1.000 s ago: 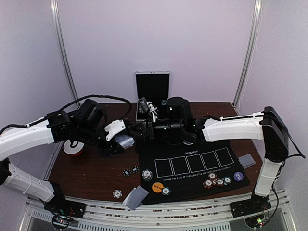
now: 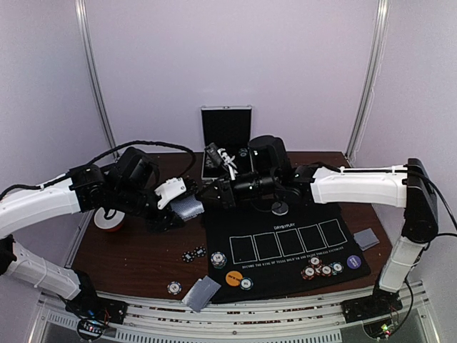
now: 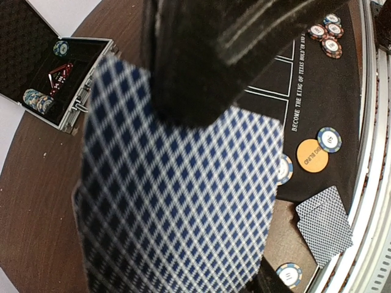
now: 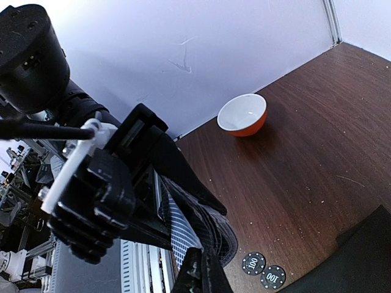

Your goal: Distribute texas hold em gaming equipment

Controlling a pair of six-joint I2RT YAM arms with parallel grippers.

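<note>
A deck of blue-and-white checked cards (image 4: 225, 237) is pinched in my left gripper, raised above the table. My right gripper meets the deck's edge from the mat side, its fingers together on a card (image 3: 183, 201). That card fills the middle of the left wrist view, with a dark right finger (image 3: 186, 91) across its upper part. How many cards the right fingers hold cannot be told. Two fanned cards (image 2: 201, 293) lie at the table's front edge, and another pair (image 2: 366, 239) lies right of the black mat (image 2: 285, 279).
Loose chips (image 2: 193, 254) lie left of the mat. On it are a chip stack (image 2: 218, 259), an orange big blind disc (image 2: 233, 278) and several chips at front right. An open case (image 2: 226, 128) stands behind; a white-and-orange bowl (image 4: 242, 116) sits far left.
The left arm stays put.
</note>
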